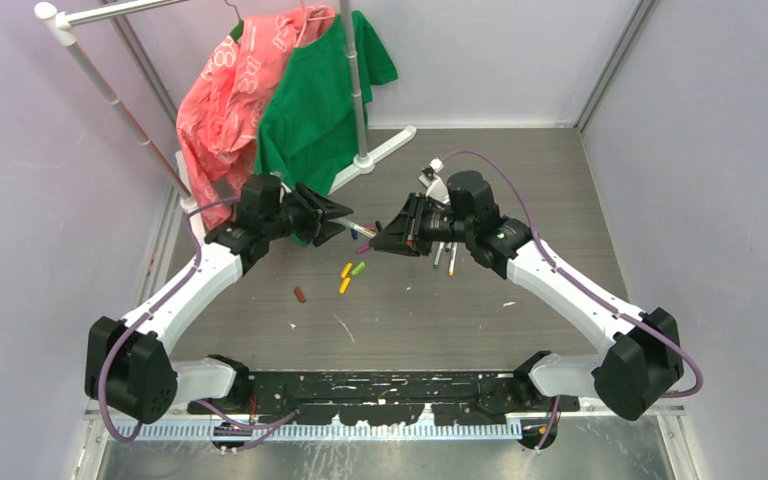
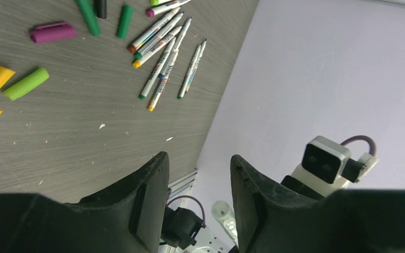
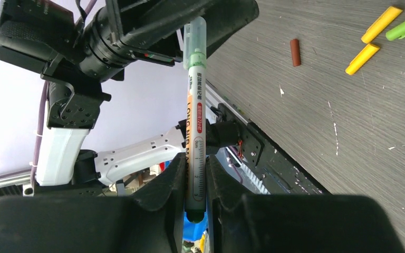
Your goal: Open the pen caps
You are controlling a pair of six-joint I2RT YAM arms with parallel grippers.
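A white marker with a pale mint cap [image 3: 195, 137] stands held in my right gripper, which is shut on its barrel near the dark-green end. In the top view my left gripper [image 1: 339, 220] is at the marker's capped end, facing my right gripper [image 1: 385, 240]. In the left wrist view my left gripper is open, with the marker's tip [image 2: 222, 211] low between its fingers. Loose caps lie on the floor, including yellow [image 3: 362, 59], light green [image 2: 26, 84], purple [image 2: 52, 33] and brown [image 3: 295, 51].
Several markers [image 2: 163, 68] lie on the grey floor right of the caps. A clothes rack with a pink shirt [image 1: 225, 100] and green shirt [image 1: 310, 100] stands at the back left. The front floor [image 1: 420, 330] is clear.
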